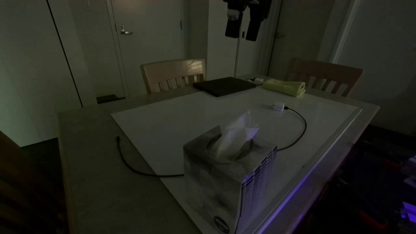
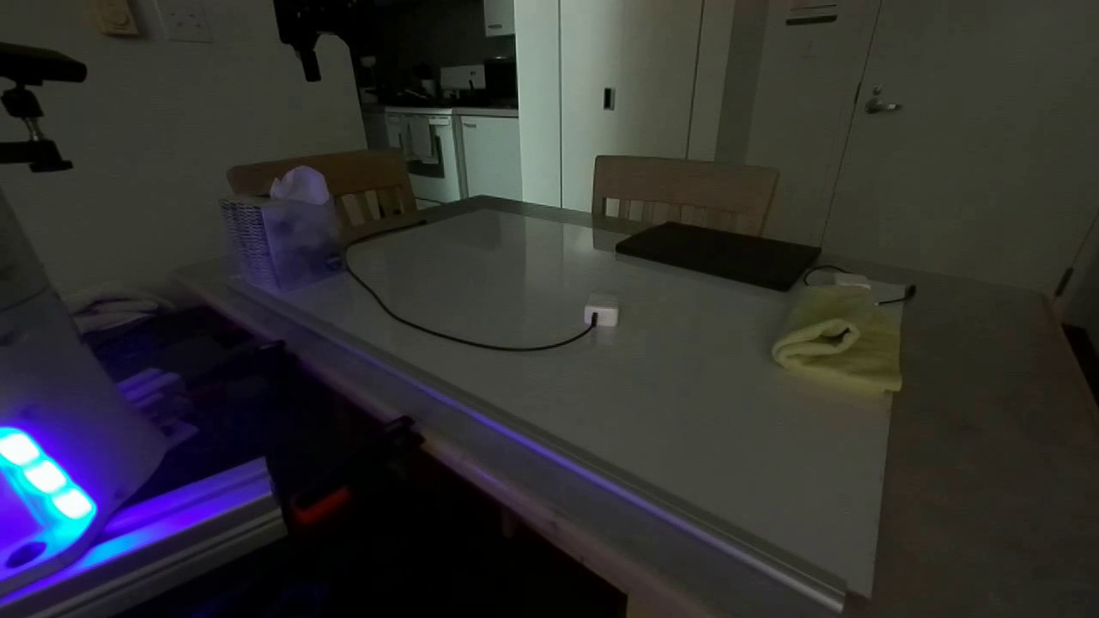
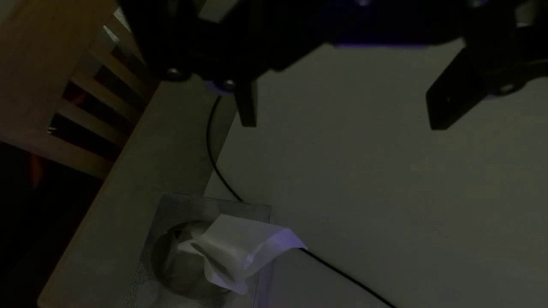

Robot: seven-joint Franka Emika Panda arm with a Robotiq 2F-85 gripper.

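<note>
High above the table, my gripper stands open, its two dark fingers wide apart and only the white board visible between them. Exterior view 1 shows the gripper [image 1: 243, 33] at the top, well clear of everything on the table. A tissue box [image 1: 212, 181] sits on the near corner of the board, a white tissue [image 1: 236, 136] sticking up from its oval opening. In the wrist view the tissue box [image 3: 264, 220] is at the lower left, below the left finger. A white charger [image 2: 602, 310] lies on the board, its black cable [image 2: 453, 338] running toward the box.
The white board [image 2: 680, 402] covers much of the table. Toward one end lie a flat black panel [image 2: 721, 253] and a folded yellow towel [image 2: 840, 340], with a second white plug [image 2: 852, 280] beside them. Chairs [image 1: 175, 74] stand around the table. The board's middle is largely free.
</note>
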